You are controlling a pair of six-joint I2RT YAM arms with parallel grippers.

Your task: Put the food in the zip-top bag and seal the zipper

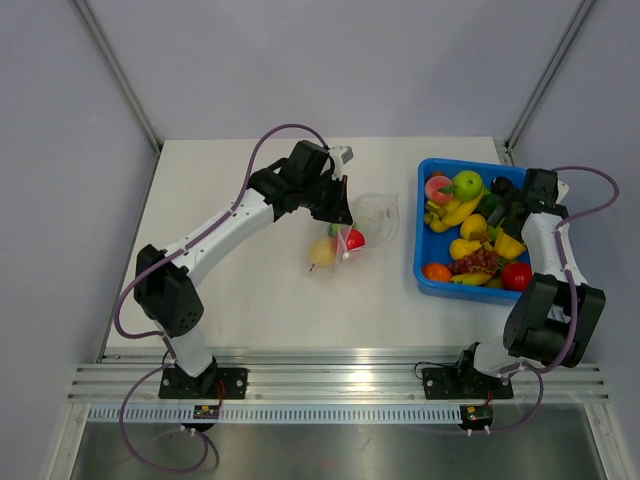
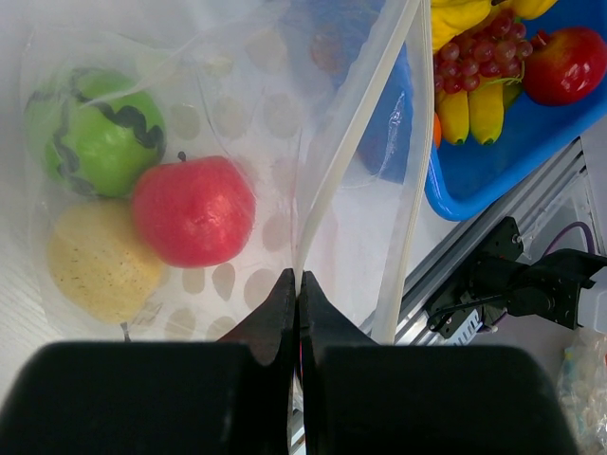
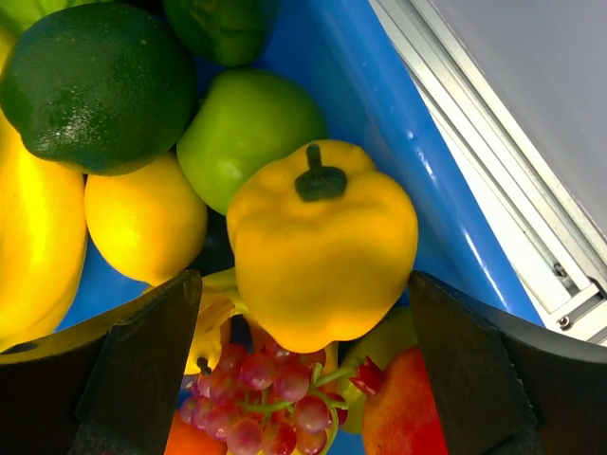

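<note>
A clear zip top bag (image 2: 277, 180) lies on the table with its mouth parted, and my left gripper is shut on one edge of that mouth. Inside the bag rest a red apple (image 2: 194, 210), a green striped fruit (image 2: 95, 131) and a pale yellow pear-like fruit (image 2: 104, 261). My right gripper stands open over the blue bin (image 3: 446, 190), its fingers on either side of a yellow bell pepper (image 3: 322, 251). Whether the fingers touch the pepper I cannot tell.
Around the pepper in the bin are a green apple (image 3: 248, 135), an avocado (image 3: 98, 87), a lemon (image 3: 145, 218), red grapes (image 3: 270, 398) and a red fruit (image 3: 408, 408). The bin's wall runs close to the pepper's right. The table (image 1: 240, 300) in front of the bag is clear.
</note>
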